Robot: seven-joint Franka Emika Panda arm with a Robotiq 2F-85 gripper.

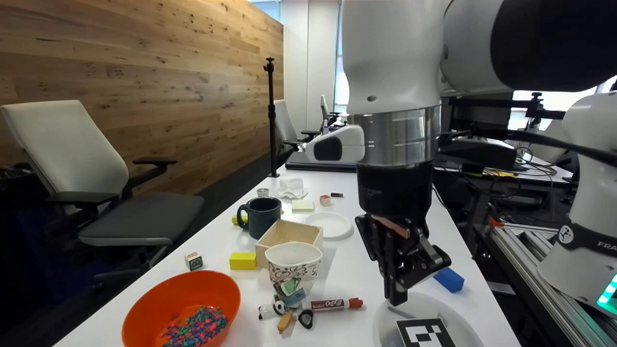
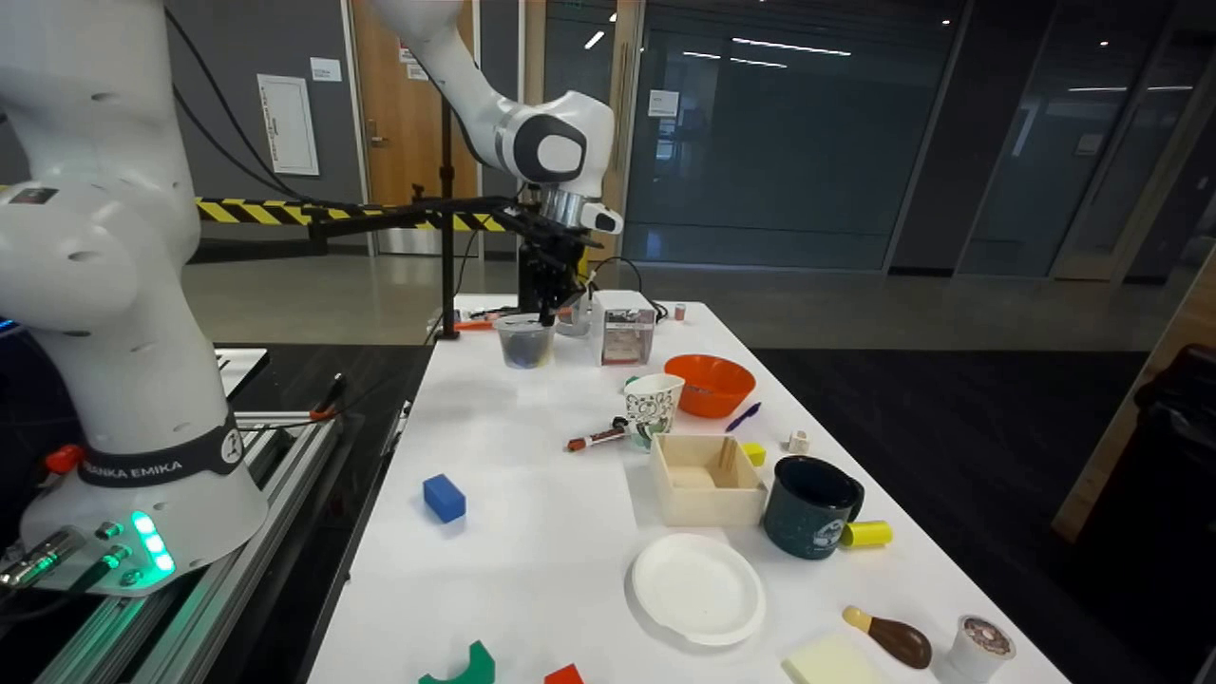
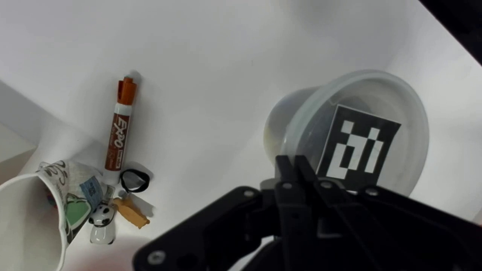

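A clear plastic tub [image 2: 522, 350] with a black-and-white square tag [image 3: 357, 149] showing within its round rim is at the near right in exterior view 1. My gripper has its fingers close together at the rim, shut on the tub's edge. Seen from exterior view 2, the gripper [image 2: 549, 317] points down at the tub's right side. In exterior view 1 the fingertips [image 1: 396, 296] meet the tub's far left rim, and the frame cuts off the tub's near part. Whether its base touches the table cannot be told.
Left of the tub lie an Expo marker [image 3: 118, 135], small figures and an upright paper cup [image 1: 293, 260]. An orange bowl [image 1: 173, 300] holds small coloured pieces. Beyond are a wooden box [image 2: 709, 484], a dark mug [image 2: 811, 507] and a blue block [image 2: 445, 498]. A white box [image 2: 623, 325] stands near the tub.
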